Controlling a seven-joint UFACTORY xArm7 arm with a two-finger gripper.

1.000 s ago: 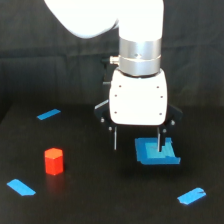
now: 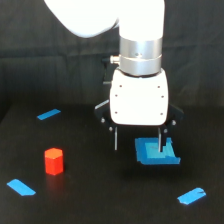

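Note:
My gripper (image 2: 138,148) hangs over the dark table right of the middle, its white hand facing the camera. The two thin fingers (image 2: 116,140) stand wide apart, and nothing shows held between them. A red block (image 2: 54,161) rests on the table to the left, well clear of the gripper. Behind or below the right finger lies a blue, tray-like piece (image 2: 150,155); part of it is covered by the finger and hand, and I cannot tell if they touch.
Blue strips lie flat on the table: one at the back left (image 2: 48,114), one at the front left (image 2: 21,187) and one at the front right (image 2: 191,196). A dark curtain (image 2: 50,70) closes off the back. The front middle is clear.

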